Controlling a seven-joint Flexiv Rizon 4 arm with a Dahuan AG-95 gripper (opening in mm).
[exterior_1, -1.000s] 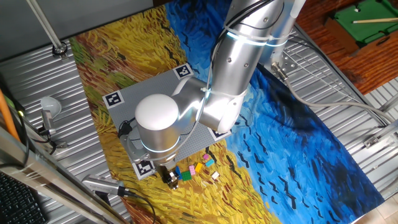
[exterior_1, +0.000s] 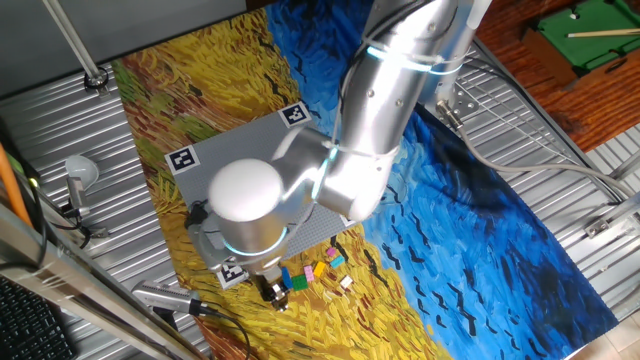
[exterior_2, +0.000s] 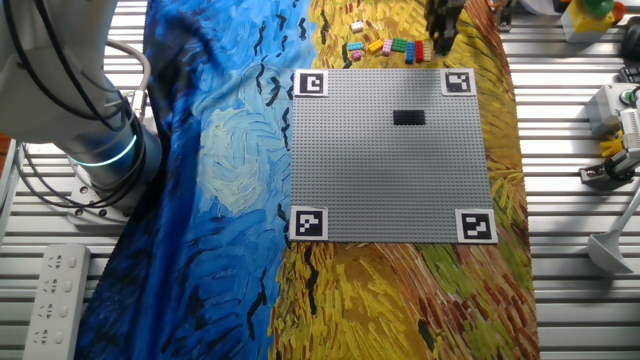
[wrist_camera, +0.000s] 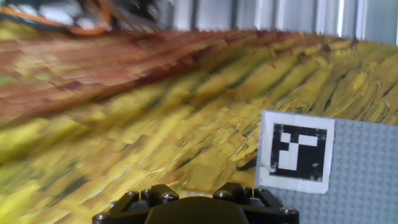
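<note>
My gripper shows at the bottom of the wrist view, its dark fingertips apart and the tan brick visible between them. In exterior view 1 the gripper (exterior_1: 275, 295) hangs at the left end of a row of small bricks, by the blue brick (exterior_1: 286, 278) and the green brick (exterior_1: 300, 283). The row also has a pink brick (exterior_2: 387, 46), an orange brick (exterior_2: 375, 47), a red brick (exterior_2: 418, 50) and a tan brick (exterior_2: 428, 49). A white brick (exterior_1: 346, 282) lies apart. On the grey studded baseplate (exterior_2: 390, 190) sits one black brick (exterior_2: 408, 117).
Black-and-white markers sit at the baseplate corners. A grey cylindrical device (exterior_1: 165, 298) with a cable stands left of the gripper. The painted cloth (exterior_2: 240, 290) has bricks lying on it beside the baseplate.
Over the last second the arm's wrist has shifted slightly left and toward the lower edge of exterior view 1. More of the blue brick shows now. The bricks appear unmoved.
</note>
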